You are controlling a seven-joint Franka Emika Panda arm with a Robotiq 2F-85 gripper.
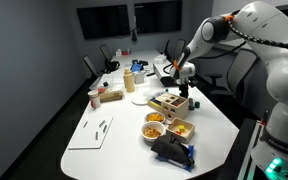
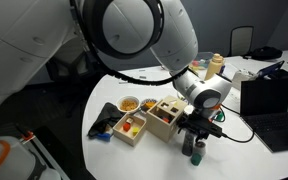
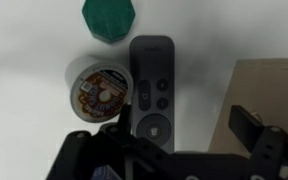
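My gripper is open over the table, with its two dark fingers spread wide in the wrist view. Beneath it lies a dark grey remote [image 3: 153, 93] with a round pad and several buttons. Left of the remote, and very close to it, is a coffee pod [image 3: 101, 89] with a printed lid. A green octagonal piece [image 3: 109, 17] sits above them in that view. Nothing shows between the fingers. In exterior view 2 the gripper [image 2: 191, 134] hangs low beside the wooden box [image 2: 162, 120], and the remote [image 2: 188, 145] shows just below it.
A wooden tray [image 2: 131, 142] with small items, a bowl of orange food [image 2: 129, 104] and a dark cloth [image 2: 102, 117] lie on one side. A laptop [image 2: 268, 115] stands at the other. The front left of the white table [image 1: 96, 155] in exterior view 1 holds a flat white board with small dark pieces on it.
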